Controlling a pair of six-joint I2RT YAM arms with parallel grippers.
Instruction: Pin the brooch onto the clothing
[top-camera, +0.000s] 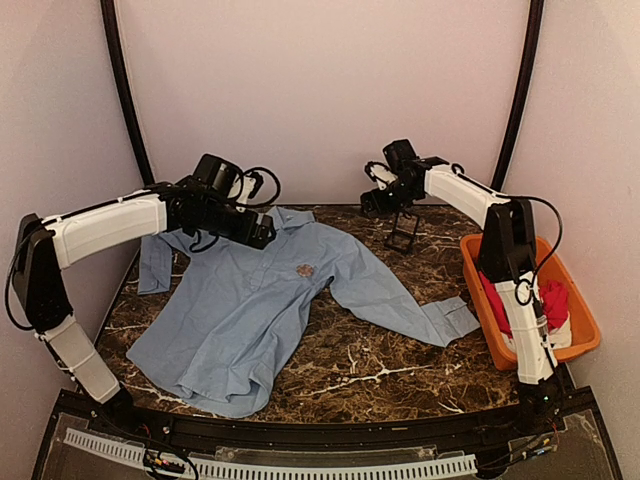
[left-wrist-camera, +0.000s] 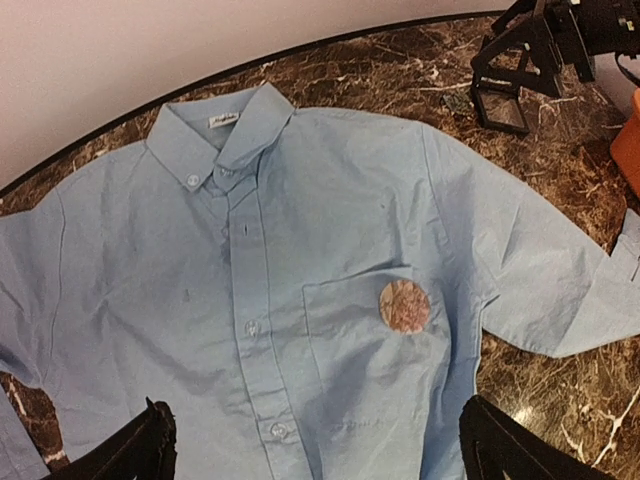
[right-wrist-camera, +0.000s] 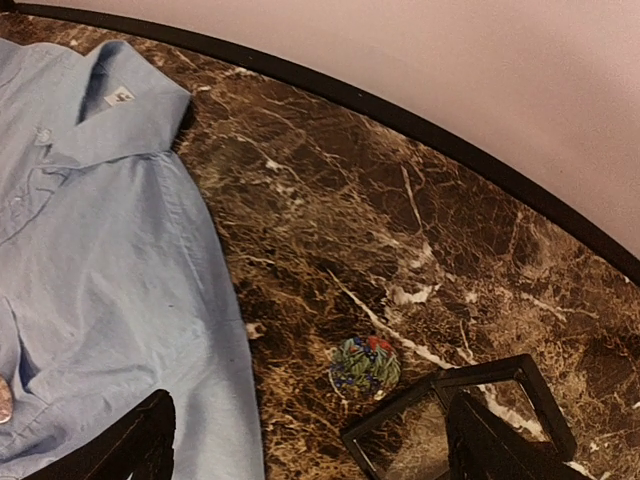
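A light blue shirt (top-camera: 255, 300) lies spread on the dark marble table. On its chest pocket sits a round copper-pink disc (left-wrist-camera: 404, 306). A small round multicoloured piece, which looks like the brooch (right-wrist-camera: 365, 366), rests on the marble beside a black frame stand (right-wrist-camera: 490, 372), apart from the shirt. Above the shirt's upper part hangs my left gripper (top-camera: 262, 233), open and empty. My right gripper (top-camera: 372, 203) is over the back of the table near the stand; its fingers (right-wrist-camera: 135, 440) are spread, with the brooch visible beyond them and nothing held.
An orange bin (top-camera: 487, 330) with red and other cloth stands at the right, partly covered by my right arm. One shirt sleeve (top-camera: 390, 300) reaches toward it. Bare marble (top-camera: 370, 375) lies at the front right; a wall closes off the back.
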